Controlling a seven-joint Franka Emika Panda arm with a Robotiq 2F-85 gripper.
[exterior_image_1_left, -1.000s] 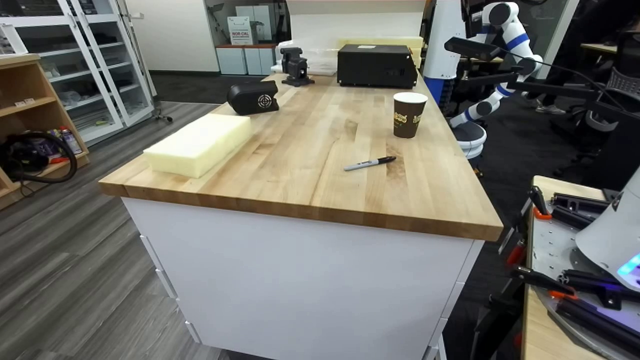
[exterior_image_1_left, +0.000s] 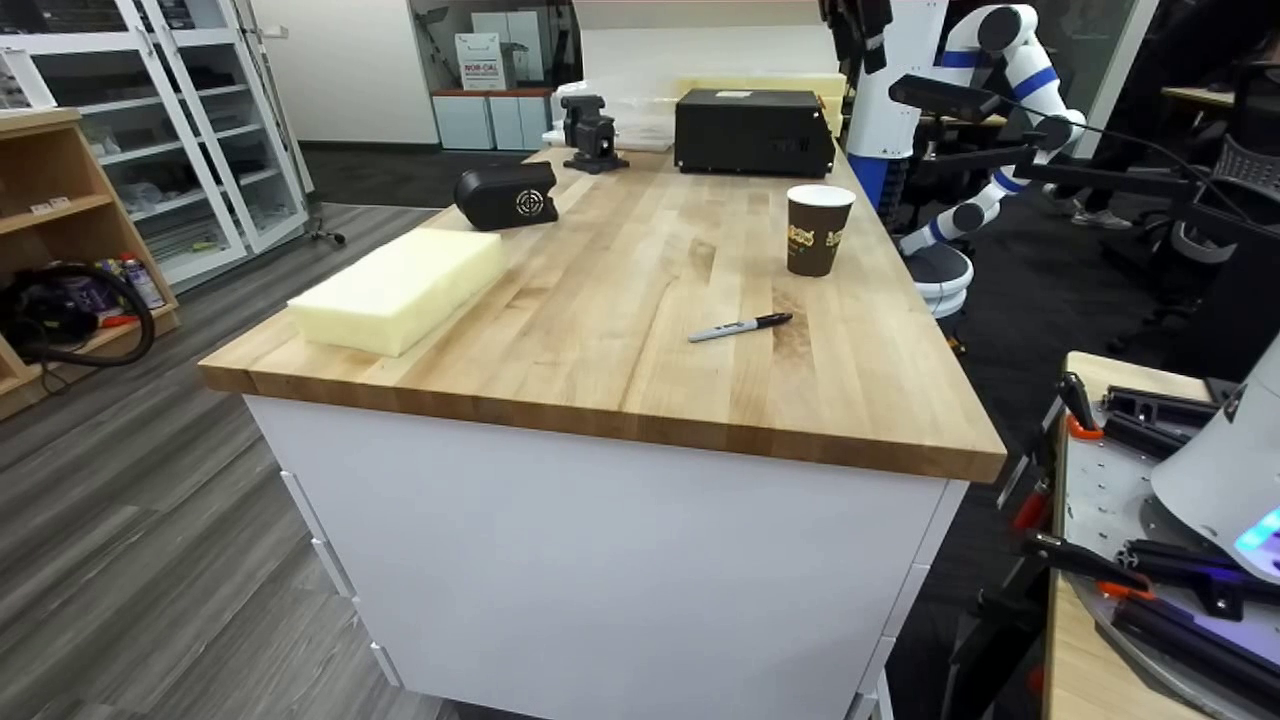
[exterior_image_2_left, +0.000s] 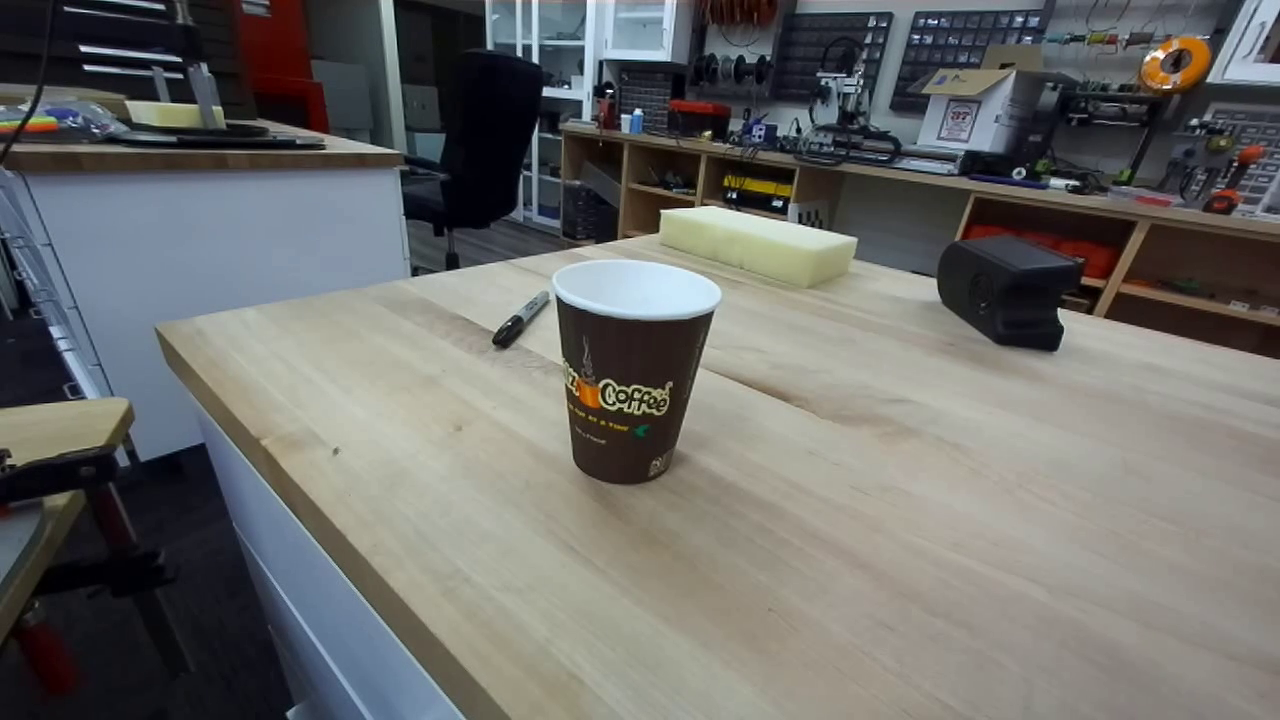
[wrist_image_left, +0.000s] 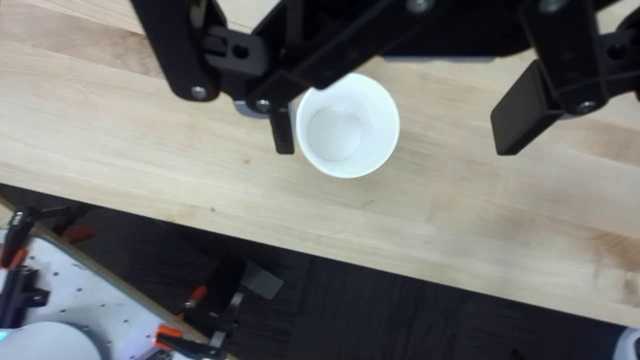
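Note:
A brown paper coffee cup (exterior_image_1_left: 818, 230) with a white rim stands upright on the wooden table, close to its right edge; in exterior view 2 the empty-looking cup (exterior_image_2_left: 632, 396) is nearest the camera. From above, the wrist view looks into the white inside of the cup (wrist_image_left: 348, 126). My gripper is open, its fingers wide apart with nothing held. One black fingertip (wrist_image_left: 282, 129) appears just left of the cup's rim, the other far to its right. The gripper's lower part (exterior_image_1_left: 859, 34) hangs high over the table at the top of exterior view 1.
A black marker (exterior_image_1_left: 740, 326) lies nearer the table's front edge. A pale yellow foam block (exterior_image_1_left: 399, 290) and a black speaker-like object (exterior_image_1_left: 506, 196) sit along the left side. A black box (exterior_image_1_left: 753, 132) stands at the back. Mid-table is clear.
In exterior view 1, my gripper has come leftward into clearer view at the top, over the table's right side. The cup, marker and foam block have not moved.

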